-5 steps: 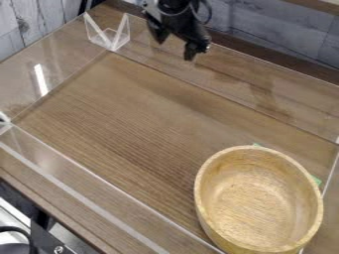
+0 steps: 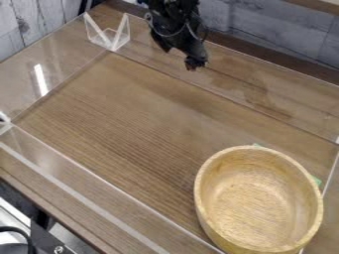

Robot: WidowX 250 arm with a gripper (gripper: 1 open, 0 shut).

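Note:
My gripper [image 2: 179, 50], a dark arm at the top centre, hangs over the back of the wooden table [image 2: 133, 129]; its finger detail is small and dark, and whatever may lie beneath it is hidden. A large yellow bowl [image 2: 259, 198] stands at the front right.
A clear white item [image 2: 109, 32] stands at the back left, left of the gripper. A small green thing [image 2: 315, 181] shows partly behind the bowl's right side. The middle and left of the table are otherwise clear.
The arm has shifted slightly and turned at the back of the table, now appearing narrower. The bowl has not moved.

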